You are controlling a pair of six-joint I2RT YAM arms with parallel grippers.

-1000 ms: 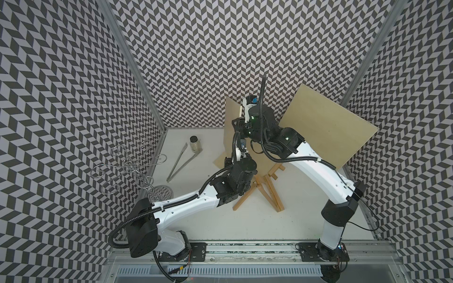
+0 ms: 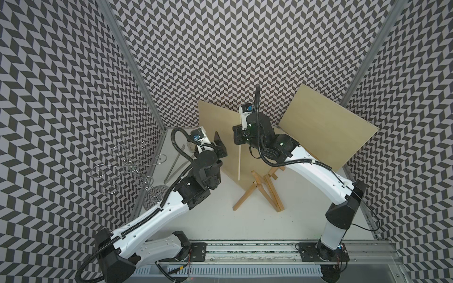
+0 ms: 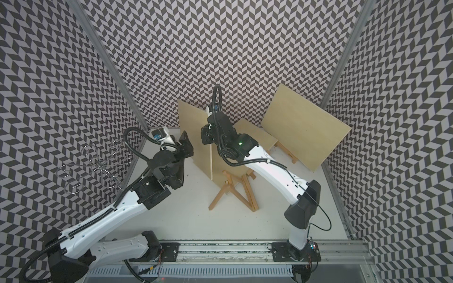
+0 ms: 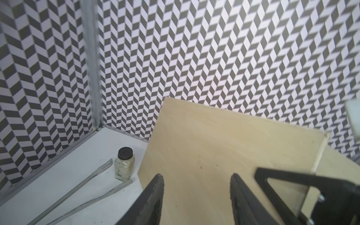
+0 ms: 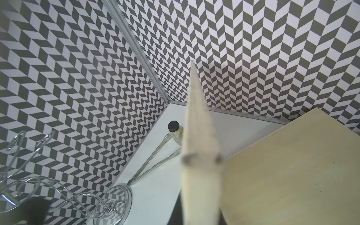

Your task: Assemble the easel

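Observation:
A plywood board (image 2: pixel 214 118) stands tilted at the middle back, with a pale long edge. My right gripper (image 2: pixel 240 134) is at that edge, shut on it; in the right wrist view the board edge (image 5: pixel 200 180) rises between the fingers. My left gripper stands part open in front of the board's face (image 4: pixel 210 142), nothing visible between its fingers. A wooden easel is on the table below. A second board (image 2: pixel 325 127) leans at the right back.
A jar (image 4: pixel 124 165), metal tongs (image 4: pixel 80 185) and a wire stand (image 2: pixel 132 167) occupy the table's left side. The front of the table (image 2: pixel 311 221) is mostly clear.
My left gripper has moved left and toward the back. The board at my right gripper has swung its left side further left, now showing more of its face; the right gripper shifted slightly down.

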